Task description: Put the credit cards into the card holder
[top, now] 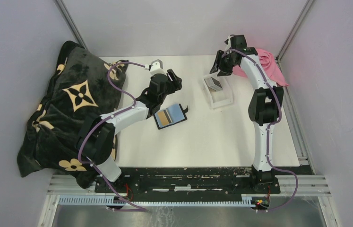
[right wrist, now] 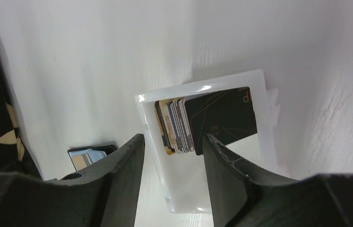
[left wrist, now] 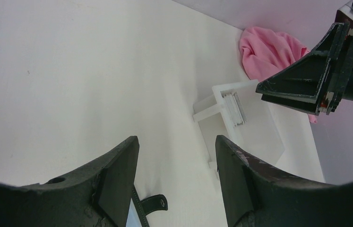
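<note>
Several credit cards (right wrist: 221,118) lean in a row at the far end of a white box (right wrist: 165,187), a black one in front. The card holder (top: 170,116) lies unfolded on the table left of the box, with a tan and a blue panel and a small black strap (left wrist: 154,204). Over the box's far end hangs my right gripper, its fingers apart and nothing between them. My left gripper hovers beyond the holder, also open and empty.
A pink cloth (top: 271,66) lies bunched at the far right corner. On the left a dark flowered blanket (top: 73,109) covers the table's edge. The table (top: 202,142) is clear in front of the box.
</note>
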